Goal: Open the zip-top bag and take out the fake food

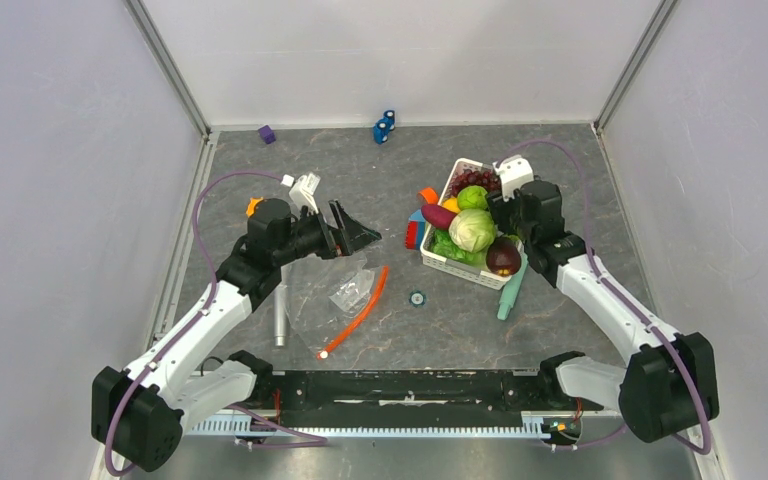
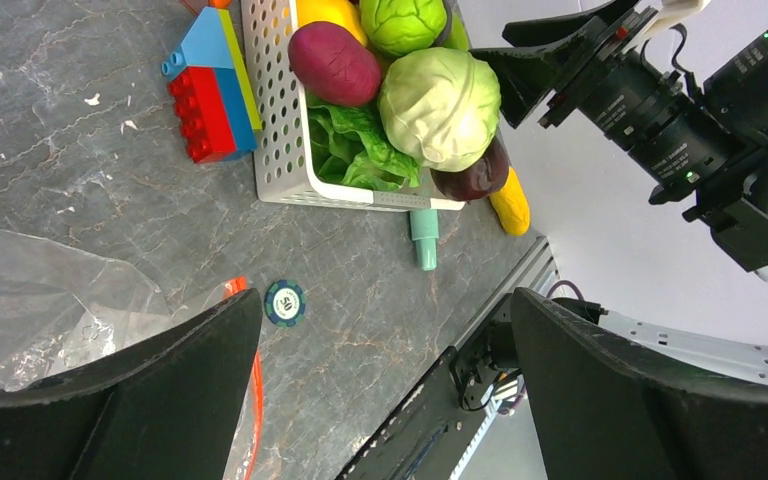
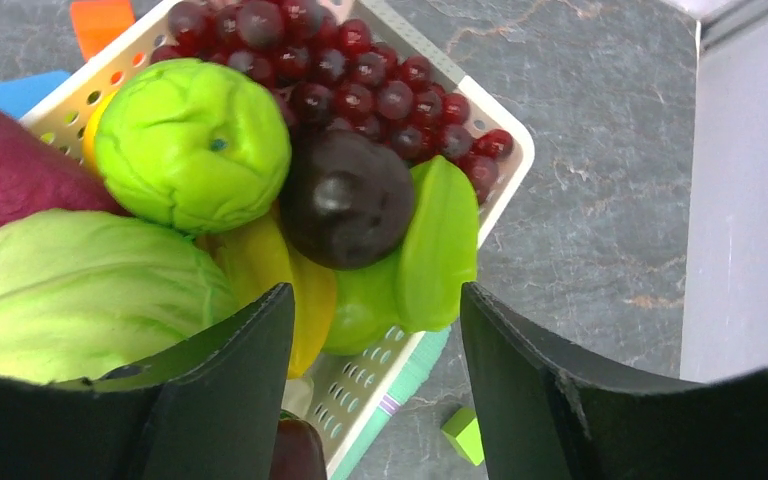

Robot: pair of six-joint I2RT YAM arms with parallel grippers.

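The clear zip top bag [image 1: 312,300], edged by an orange strip [image 1: 364,314], lies flat on the table and looks empty. Above its upper part, my left gripper is held open with nothing between its fingers. Toy food fills a white basket [image 1: 450,266]: a pale cabbage [image 2: 443,110], a purple sweet potato [image 2: 335,63], red grapes [image 3: 360,85], a dark round piece [image 3: 348,200] and a green pepper-like piece [image 3: 438,250]. Over the basket's right side, my right gripper has its fingers apart, gripping nothing; yellow and green pieces show between them.
Toy blocks [image 2: 210,110] touch the basket's left side. A teal tube [image 1: 511,290] lies by its right front, and a green cube [image 3: 465,435] beyond the right rim. A poker chip [image 1: 417,298] rests between bag and basket. The table's back middle is mostly free.
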